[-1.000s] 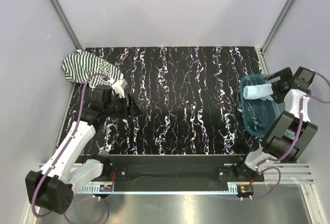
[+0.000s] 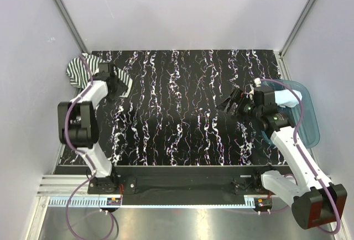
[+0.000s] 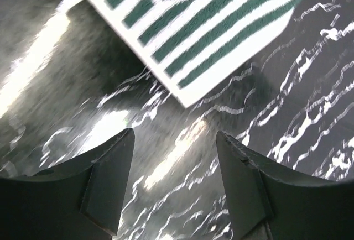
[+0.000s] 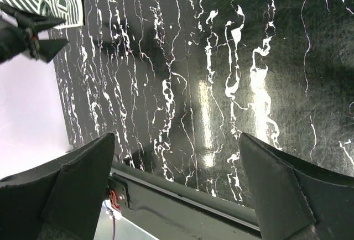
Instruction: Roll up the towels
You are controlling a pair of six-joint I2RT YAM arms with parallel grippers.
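A towel (image 2: 84, 66) with dark green and white stripes lies bunched at the table's far left corner, partly covered by the left arm. Over its near side hangs my left gripper (image 2: 115, 92), open and empty. In the left wrist view, a flat corner of the towel (image 3: 221, 35) lies ahead of the spread fingers (image 3: 113, 176), apart from them. My right gripper (image 2: 229, 106) is open above the right-centre of the table, with only bare tabletop between its fingers. A white rolled towel (image 2: 289, 97) rests in the blue bin, partly hidden by the right arm.
The blue bin (image 2: 311, 124) stands at the table's right edge under the right arm. The black, white-veined tabletop (image 2: 177, 107) is clear through the middle. White walls close in the left, right and back.
My right gripper has moved left from over the bin to above the table. My left gripper has gone left and farther back to the striped towel. The white roll stays in the bin.
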